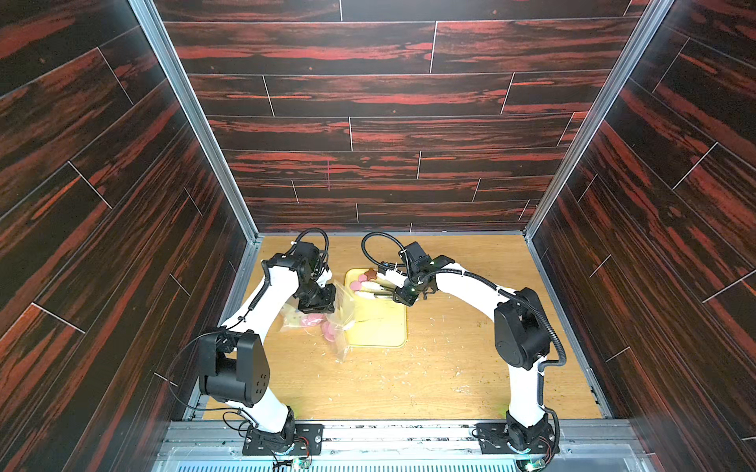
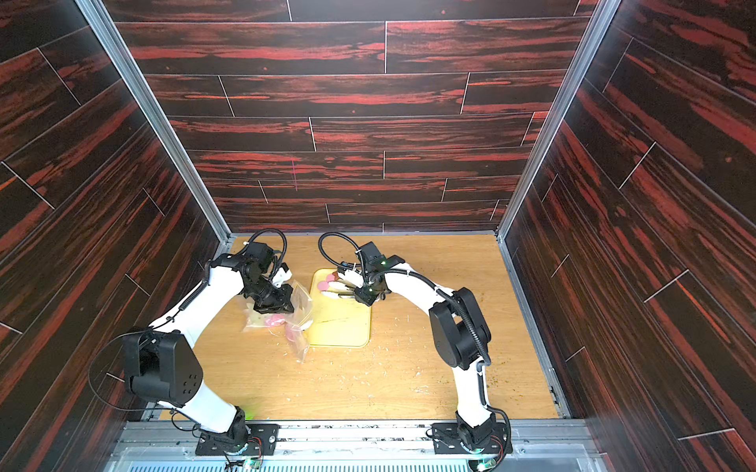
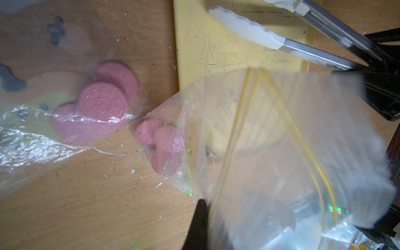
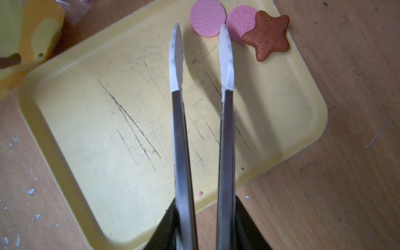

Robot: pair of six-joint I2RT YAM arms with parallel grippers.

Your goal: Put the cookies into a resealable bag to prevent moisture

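Note:
My left gripper (image 1: 324,308) is shut on the thin wall of the clear resealable bag (image 3: 275,137), whose mouth gapes toward the tray. Several pink cookies (image 3: 160,143) lie low inside this bag. In the right wrist view, my right gripper is shut on metal tongs (image 4: 180,137); their white tips stand apart with nothing between them, over the yellow tray (image 4: 66,183). Just beyond the tips, at the tray's far edge, are two pink cookies, one round cookie (image 4: 207,17) and another (image 4: 239,23) partly under a brown star cookie (image 4: 268,35).
Another printed plastic bag with pink cookies (image 3: 103,101) lies left of the tray on the wooden table (image 3: 116,216). Crumbs dot the table. The tray's middle is bare, and the table's front and right are clear.

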